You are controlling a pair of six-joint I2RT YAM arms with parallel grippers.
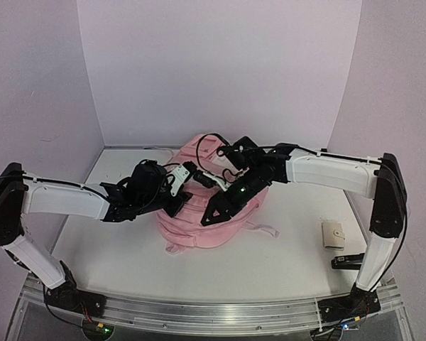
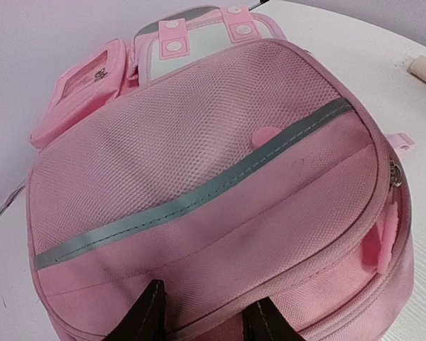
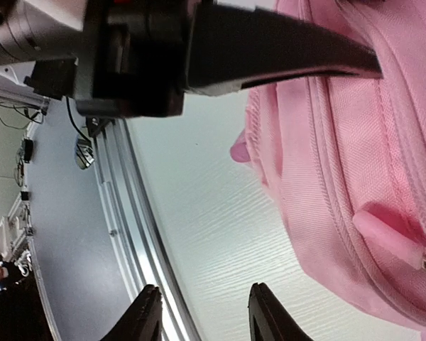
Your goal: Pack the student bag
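The pink bag (image 1: 199,229) lies in the middle of the table under both arms. Across the left wrist view spreads its mesh panel (image 2: 199,142) with a grey stripe. My left gripper stands open at the panel's near edge, its fingers apart with the fabric edge running between or just beyond them. My right gripper, also open, has nothing between its fingers; bare table shows through the gap. A pink zipper pull (image 3: 389,238) hangs on the bag's side in the right wrist view. The inside of the bag is hidden.
A beige wallet-like item (image 1: 333,235) and a black object (image 1: 348,262) lie on the right of the table. Both grippers are close together over the bag; the left gripper's dark body (image 3: 270,46) crosses the right wrist view. The front table is clear.
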